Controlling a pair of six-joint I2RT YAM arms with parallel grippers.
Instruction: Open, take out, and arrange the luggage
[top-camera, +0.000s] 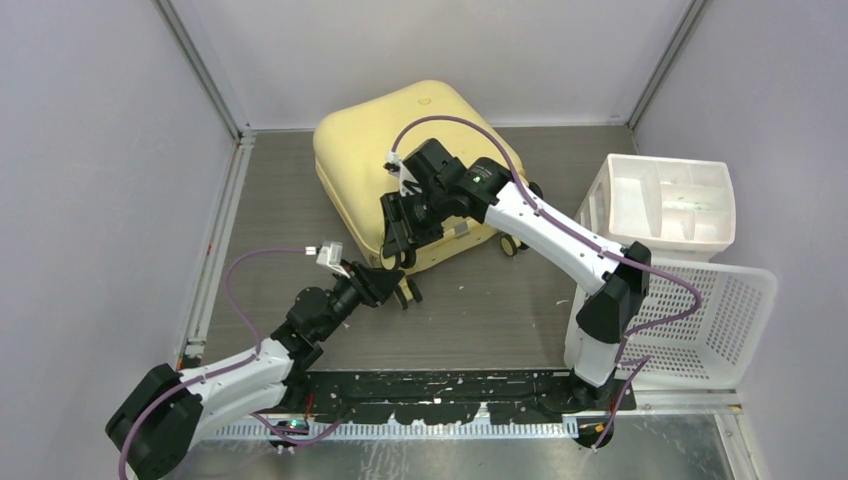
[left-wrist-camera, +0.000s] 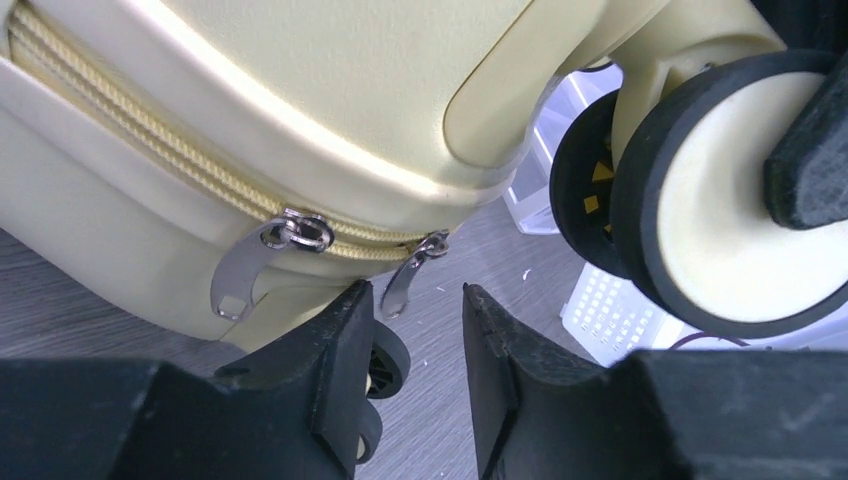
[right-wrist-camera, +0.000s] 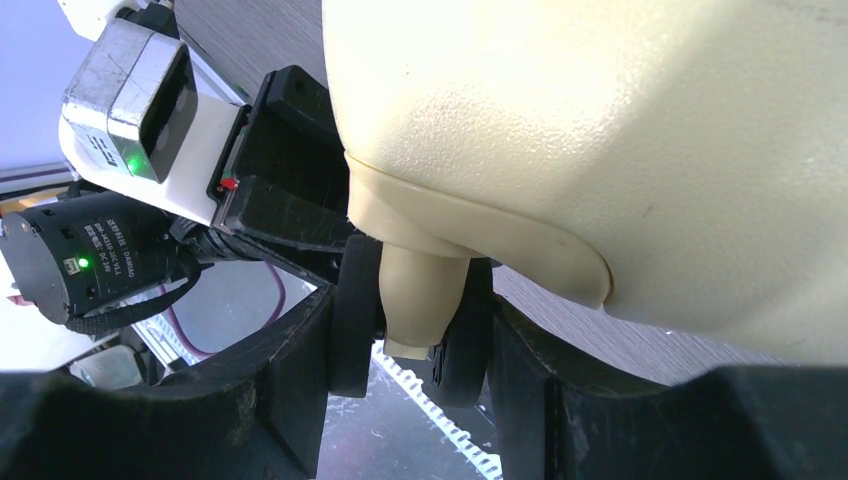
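A pale yellow suitcase (top-camera: 370, 140) lies on the grey floor, with double wheels at its near corners. In the left wrist view its zipper has two metal pulls (left-wrist-camera: 405, 275); my left gripper stands part open just at the right-hand pull, which hangs between or just behind its fingertips, not visibly gripped. My right gripper is shut on a double wheel of the suitcase, at the near corner above my left gripper, as the right wrist view shows.
At the right stand a white compartment box (top-camera: 665, 190) and a white perforated basket (top-camera: 735, 320). Bare floor (top-camera: 490, 320) lies in front of the suitcase, and walls enclose the left, back and right.
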